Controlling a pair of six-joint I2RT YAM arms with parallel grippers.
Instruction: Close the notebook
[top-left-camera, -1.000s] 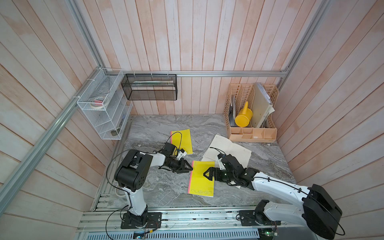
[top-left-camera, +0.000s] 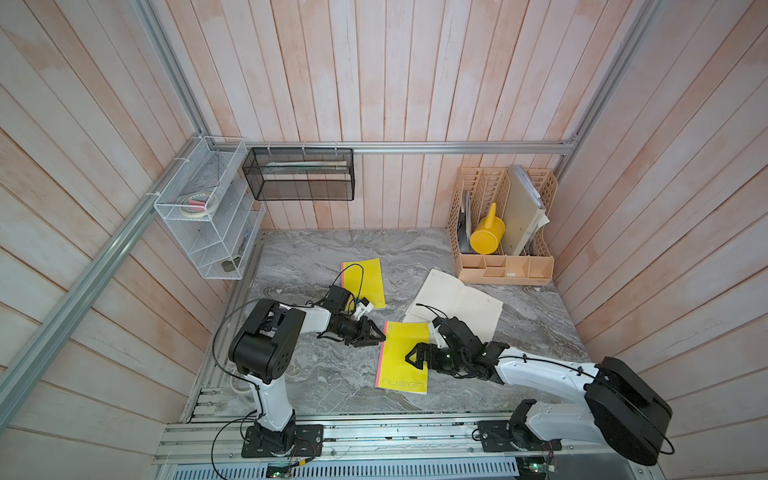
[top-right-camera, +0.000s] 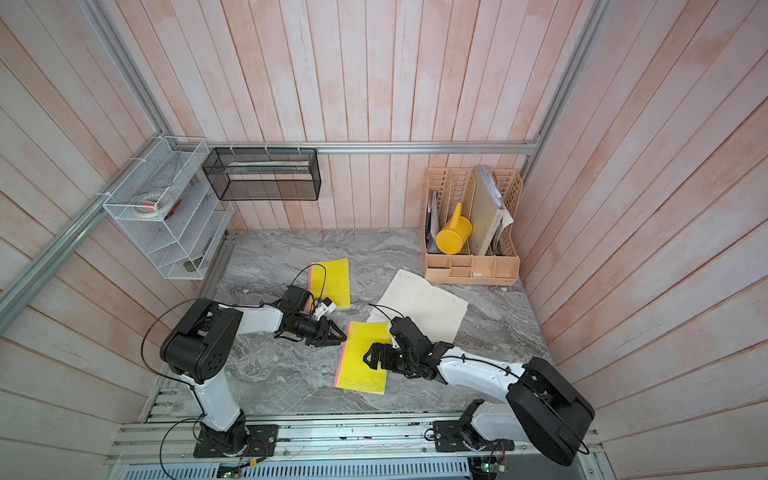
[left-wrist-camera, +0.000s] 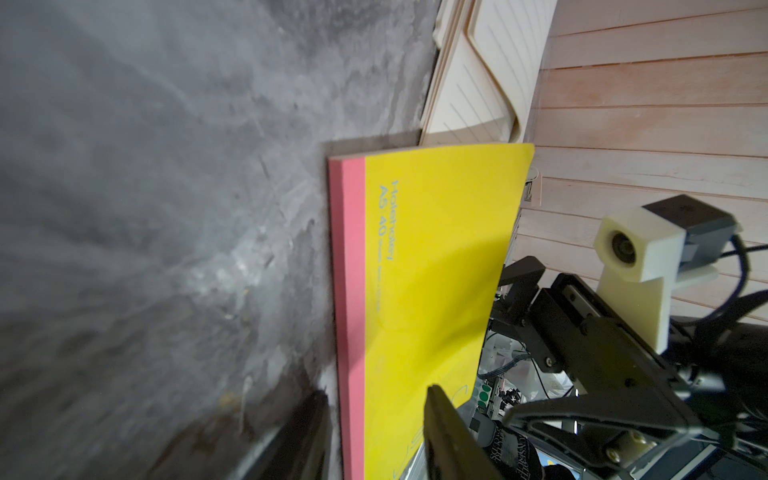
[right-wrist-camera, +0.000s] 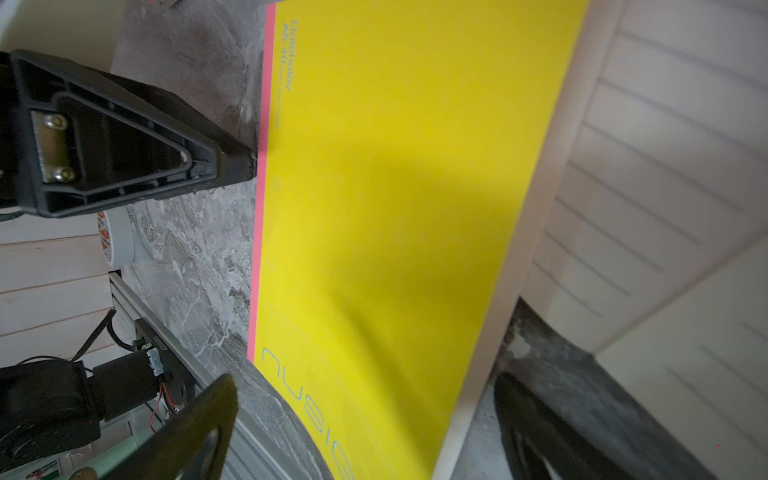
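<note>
A yellow notebook (top-left-camera: 404, 376) with a pink spine lies flat at the front middle, its cover up in every view. My left gripper (top-left-camera: 369, 336) is part open at the spine, nothing seen between its fingertips. My right gripper (top-right-camera: 376, 356) hangs open over the cover's right part; in the right wrist view its fingers straddle the cover's right edge. An open lined notebook (top-left-camera: 472, 304) lies behind and right of the closed yellow one, pages up, adjoining or under its edge.
A second yellow notebook (top-left-camera: 364, 276) lies behind my left arm. A beige organizer (top-left-camera: 504, 272) with folders and a yellow watering can stands at the back right. Wire racks (top-left-camera: 200, 240) hang at the left. The back middle of the counter is clear.
My right arm has shifted slightly toward the front and left, lower over the yellow notebook. The left arm and notebooks look unchanged.
</note>
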